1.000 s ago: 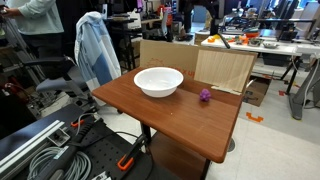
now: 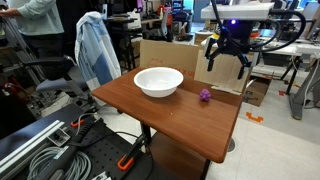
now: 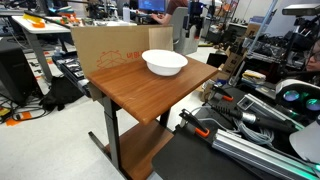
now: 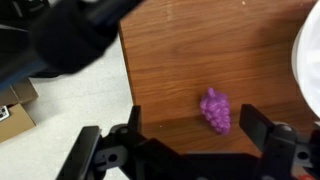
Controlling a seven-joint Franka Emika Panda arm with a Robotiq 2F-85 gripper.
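Observation:
On the wooden table (image 2: pixel 185 122) a small purple, bumpy object (image 2: pixel 205 95) lies to the right of a white bowl (image 2: pixel 158 80). My gripper (image 2: pixel 225 71) hangs in the air above the table's back right part, its fingers spread and apart from everything. From the wrist view, the purple object (image 4: pixel 215 110) shows between and just beyond the open fingers, nearer the right one, while the bowl (image 4: pixel 309 65) is cut off at the right edge. In exterior view 2 the bowl (image 3: pixel 165 62) looks empty; I cannot make out the purple object there.
Cardboard panels (image 3: pixel 105 48) stand along the table's far edge. A dark rail with cables and an orange-handled clamp (image 2: pixel 125 161) lies before the near side. The front part of the tabletop is bare.
My gripper has come down and shifted to the right in exterior view 1, closer to the purple object. The bowl and the purple object have stayed in place.

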